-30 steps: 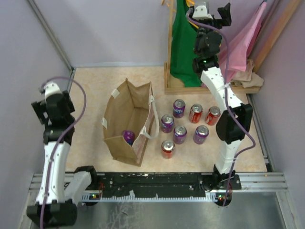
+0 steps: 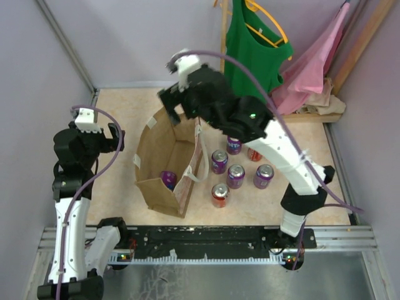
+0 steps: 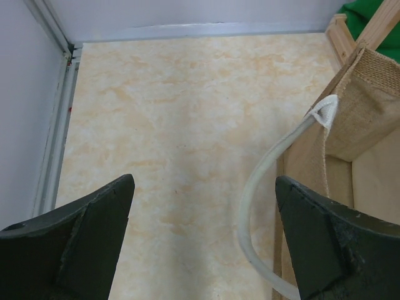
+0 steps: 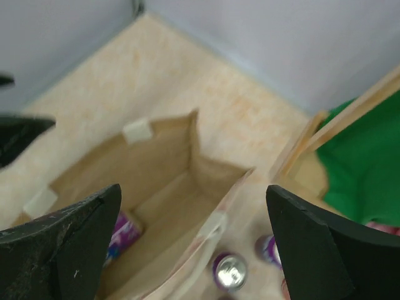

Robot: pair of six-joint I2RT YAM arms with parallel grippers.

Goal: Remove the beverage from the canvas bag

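On the table's left half stands the open tan canvas bag [image 2: 152, 147], with a purple can [image 2: 169, 180] lying inside near its front end. Above the bag's far end hangs my right gripper [image 2: 170, 105], open and empty; the right wrist view, blurred, looks down on the bag [image 4: 172, 156] and the purple can [image 4: 127, 236] within. To the bag's left is my left gripper [image 2: 117, 137], also open with nothing held. In the left wrist view, the bag's side [image 3: 303, 165] and white handle [image 3: 247, 206] appear at the right, the handle partly behind a finger.
Several cans stand upright right of the bag, among them a purple can [image 2: 263, 176] and a red one [image 2: 220, 195]; the right arm covers some. A wooden rack with a green garment [image 2: 240, 44] and a pink cloth [image 2: 306, 69] is at the back. The table's left strip [image 3: 169, 125] is clear.
My right arm has swung left from the clothes rack to over the bag's far end. The left gripper has turned and shifted right, closer to the bag. Bag and inner can stay put.
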